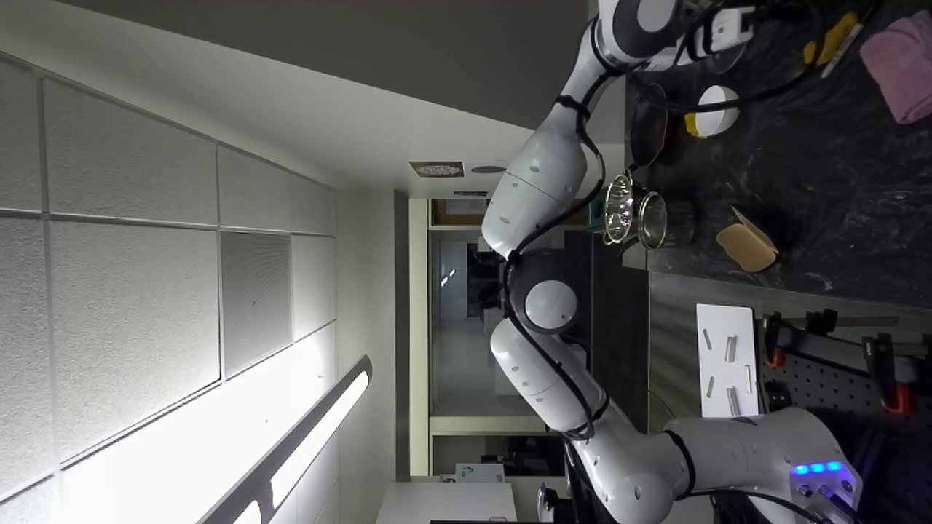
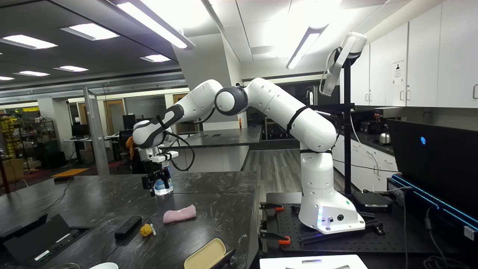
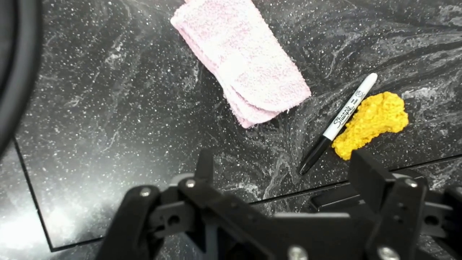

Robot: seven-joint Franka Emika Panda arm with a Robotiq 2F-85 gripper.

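Note:
My gripper is open above the dark marbled table, its black fingers wide apart with nothing between them. Ahead of the fingers, in the wrist view, lies a folded pink towel [image 3: 249, 60]. To its right rests a white and black marker [image 3: 344, 115], right alongside a lumpy yellow object [image 3: 374, 121]. Seen from exterior view 2, the gripper [image 2: 157, 184] hangs fingers down over the table's far part, beyond the pink towel [image 2: 179, 214] and the yellow object [image 2: 146, 230]. A clear bottle-like item [image 2: 163, 184] shows behind it.
A tan open case [image 2: 206, 254] lies near the table's front edge, and a black box [image 2: 128, 226] sits left of the towel. Exterior view 1 shows a white bowl [image 1: 717, 110], a metal pot [image 1: 652, 220], a colander [image 1: 618, 208] and a dark pan [image 1: 648, 126].

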